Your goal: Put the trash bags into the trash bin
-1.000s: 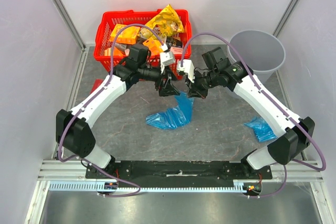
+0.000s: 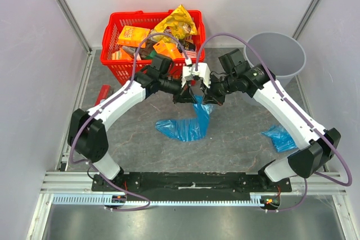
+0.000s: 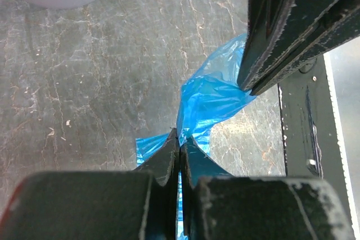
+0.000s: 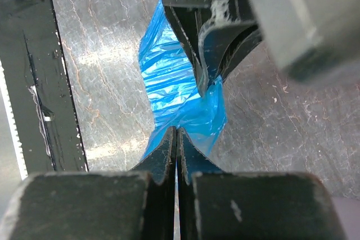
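Observation:
A blue plastic trash bag [image 2: 187, 128] hangs from both grippers at mid-table, its lower part trailing to the left. My left gripper is shut, its tips pinching the bag's upper edge. Close by on the right, my right gripper is also shut on the bag's film, which spreads between the two sets of fingertips. At the right wall lies a second blue bag [image 2: 279, 138], crumpled flat on the floor. The pale grey trash bin [image 2: 292, 70] stands at the back right, partly behind the right arm; its visible interior looks empty.
At the back left stands a red basket [image 2: 108, 54] full of snack packets, close behind the left gripper. A red object [image 2: 103, 94] lies by the left wall. Bare grey floor [image 2: 242, 139] shows between the two bags.
My left gripper has moved right and slightly down, now against the right gripper at the bag's top. The bag's upper part has shifted a little right; the right arm has barely moved.

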